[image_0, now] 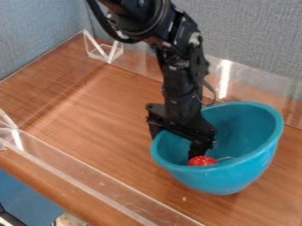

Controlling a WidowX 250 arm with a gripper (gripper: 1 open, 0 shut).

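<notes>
A teal bowl (237, 177) sits on the wooden table at the right. My black gripper (196, 150) reaches down inside its left half, fingertips low by a red round object (202, 161) at the bottom, which is partly hidden by the rim. I cannot see whether the fingers are shut on it.
Clear plastic barriers (94, 199) run along the near edge and the back of the wooden table (65, 110). A grey padded wall stands behind. The table's left part is clear.
</notes>
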